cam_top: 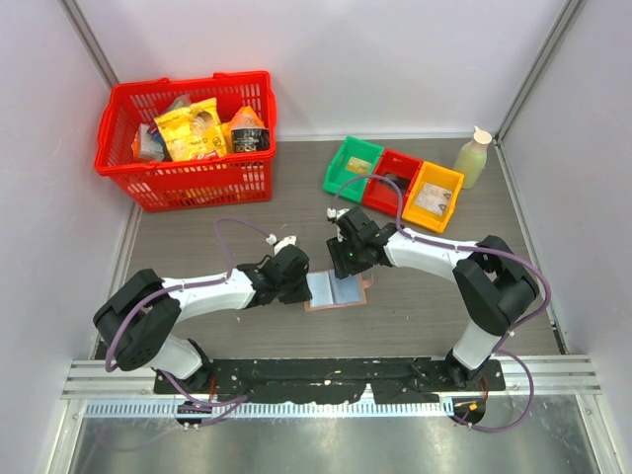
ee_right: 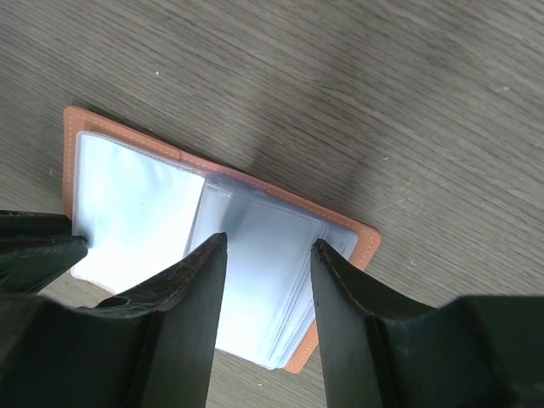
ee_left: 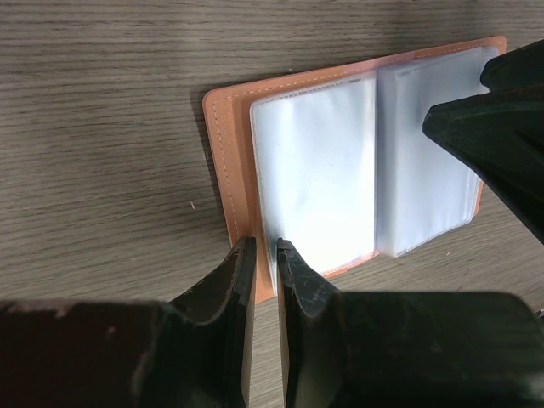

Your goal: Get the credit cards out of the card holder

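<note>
An open tan card holder [cam_top: 336, 302] with clear sleeves lies on the table between my grippers. In the left wrist view my left gripper is closed on the holder's near left edge, at the white sleeve [ee_left: 316, 161]. My right gripper stands part open over the other half, its fingertips on or just above the clear sleeves [ee_right: 246, 280]; I cannot tell whether they touch. Cards are visible out of the holder, in the bins at the back right.
A red basket [cam_top: 183, 183] of snack bags stands at the back left. Green, red and yellow bins [cam_top: 346, 181] and a bottle [cam_top: 472, 163] stand at the back right. The table around the holder is clear.
</note>
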